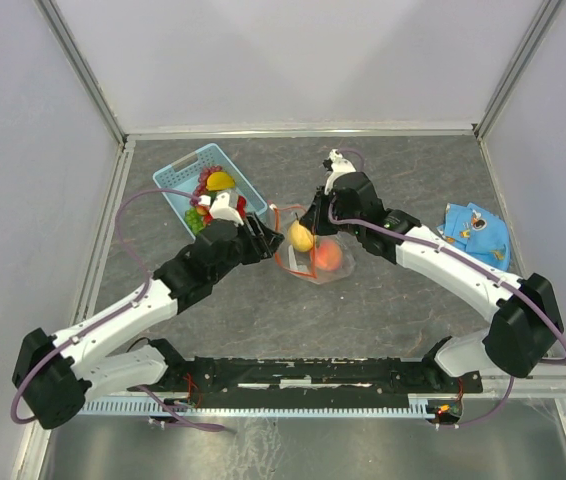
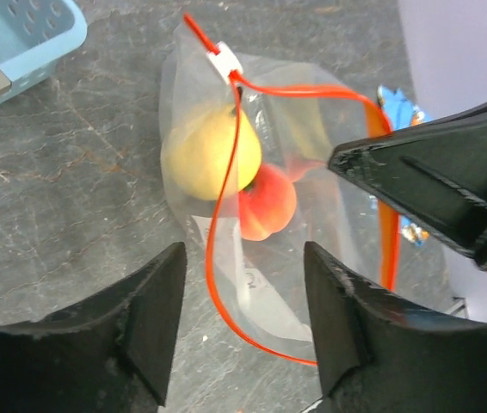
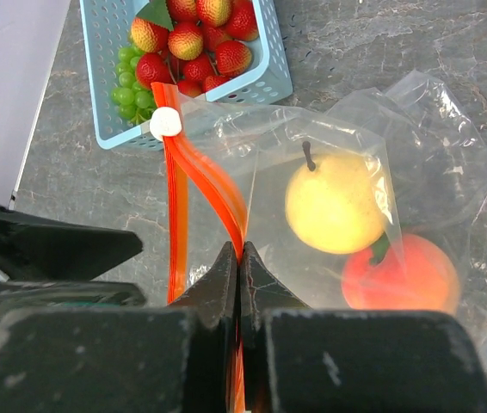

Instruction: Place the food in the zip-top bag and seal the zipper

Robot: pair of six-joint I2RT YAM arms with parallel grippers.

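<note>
The clear zip top bag (image 3: 441, 155) lies with its orange-edged mouth open, facing left. Inside it are a yellow pear (image 3: 334, 202) and a peach (image 3: 403, 275), seen through the plastic. My right gripper is shut on the orange zipper rim (image 3: 213, 185) of the bag. My left gripper stands part open just outside the mouth, with no food between its fingers; the near orange edge loops down in front of them. In the top view the left gripper (image 1: 271, 240) is left of the bag.
A blue basket (image 1: 175, 178) with strawberries (image 3: 199, 52), green grapes (image 3: 132, 90) and other fruit stands at back left, close to the bag's mouth. A folded blue bag (image 1: 478, 235) lies far right. The front table is bare.
</note>
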